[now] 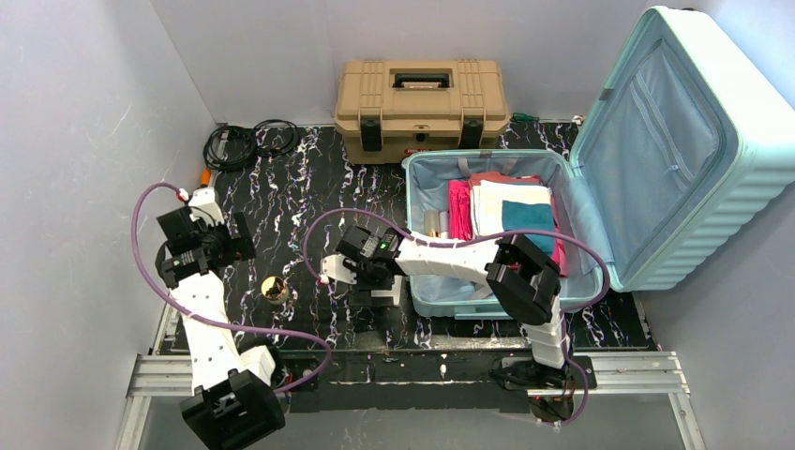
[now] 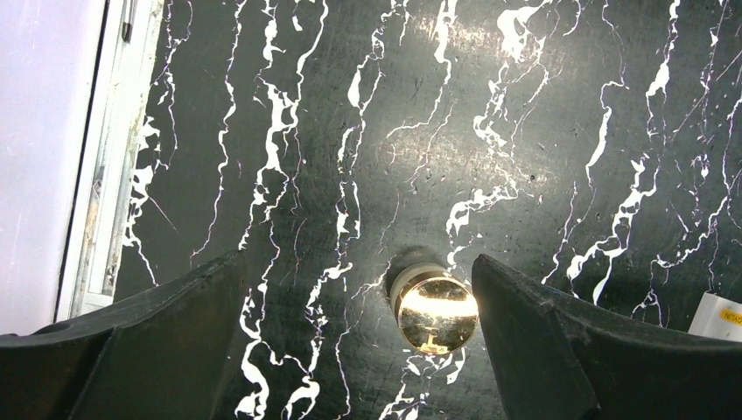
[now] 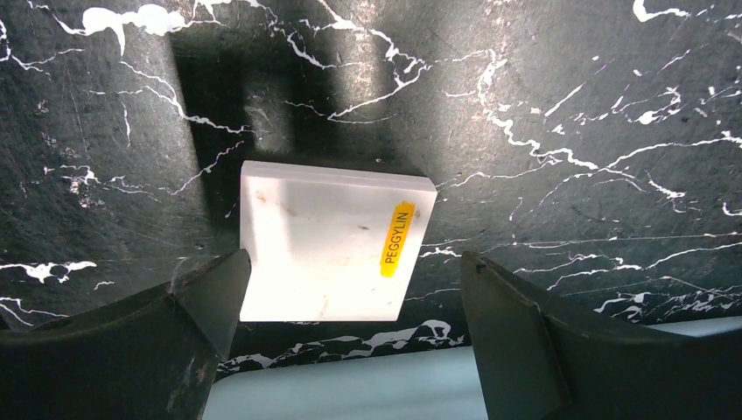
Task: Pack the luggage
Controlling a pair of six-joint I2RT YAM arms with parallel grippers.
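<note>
A white box with a yellow PEGGYLIN label (image 3: pixel 315 245) lies on the dark marble table just outside the suitcase (image 1: pixel 441 305). My right gripper is open over it, fingers on either side. A round gold-lidded container (image 2: pixel 435 311) stands on the table at left; my left gripper is open above the table near it. The pale-blue suitcase lies open at right, holding red, white and teal folded cloths (image 1: pixel 527 223) and small cylinders at their left.
A tan toolbox (image 1: pixel 422 94) stands at the back, coiled black cables (image 1: pixel 234 150) at back left. The suitcase lid (image 1: pixel 675 141) stands up at right. The table between the left gripper and the suitcase is mostly clear.
</note>
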